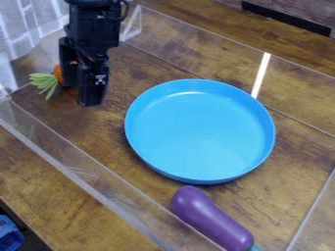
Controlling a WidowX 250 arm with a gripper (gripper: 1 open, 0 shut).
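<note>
My black gripper [84,84] is at the upper left, open, hanging over an orange carrot [63,76] with a green top [47,82]. The carrot is mostly hidden behind the gripper, so whether they touch I cannot tell. A blue plate [199,131] lies to the right of the gripper, with nothing on it.
A purple eggplant [210,218] lies below the plate at the lower right. Clear plastic walls border the wooden surface [98,221]. A dark blue object [8,233] shows at the bottom left corner. The upper middle is free.
</note>
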